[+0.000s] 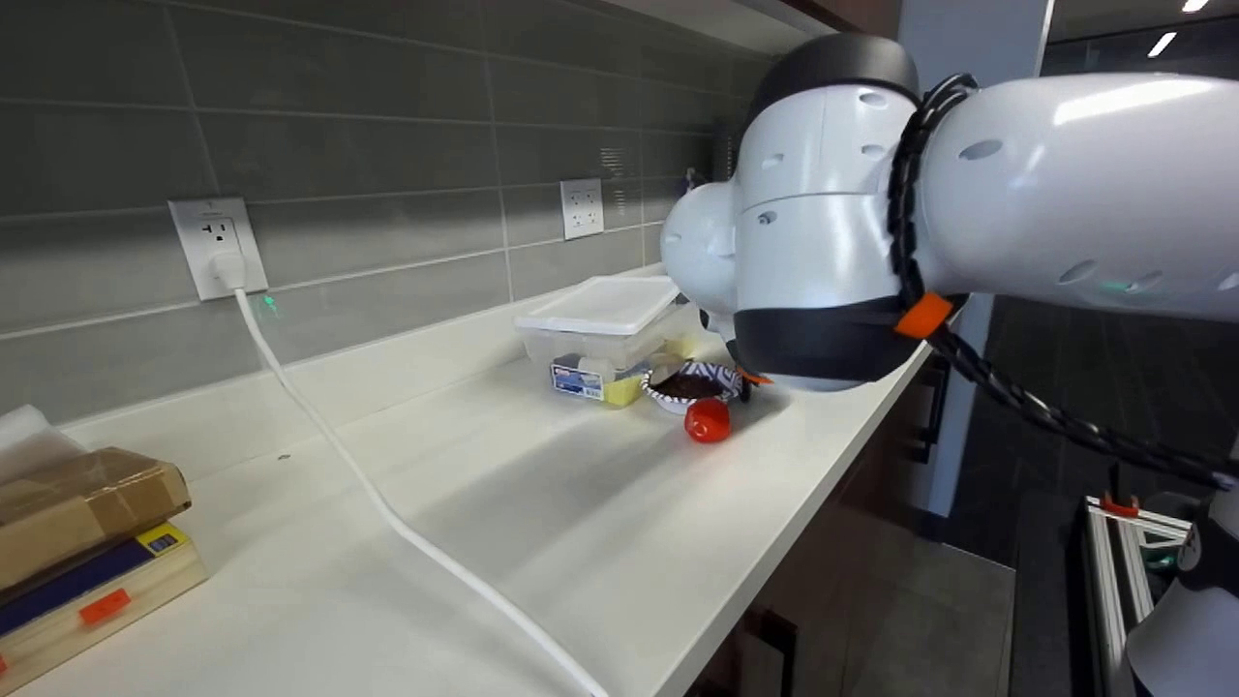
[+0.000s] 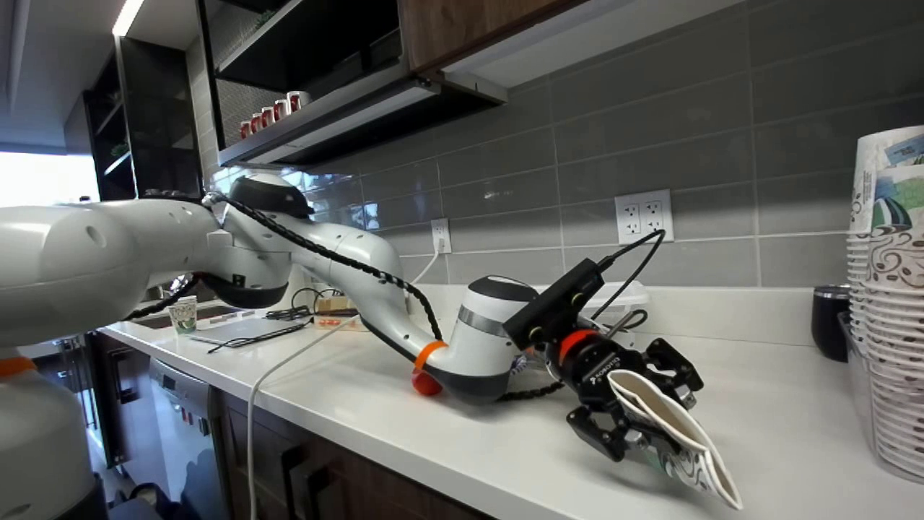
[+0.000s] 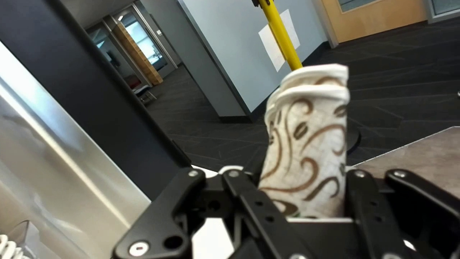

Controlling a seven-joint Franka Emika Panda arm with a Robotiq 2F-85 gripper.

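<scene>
A paper cup with brown swirls and coffee-bean prints is pinched in my gripper. In the wrist view it stands between the two black fingers, showing two white rim edges; I cannot tell whether a second cup is nested inside. From exterior view 2 the cup looks squeezed, its mouth flattened to a narrow slit, and it is tilted low over the counter. Whether it touches the counter is unclear. A tall stack of similar cups stands to the right, apart from my gripper. Exterior view 1 hides the gripper behind the arm.
A red tomato-like object, a patterned bowl with dark contents and a lidded clear box sit close by the arm. A black tumbler stands beside the cup stack. The counter between gripper and stack is bare.
</scene>
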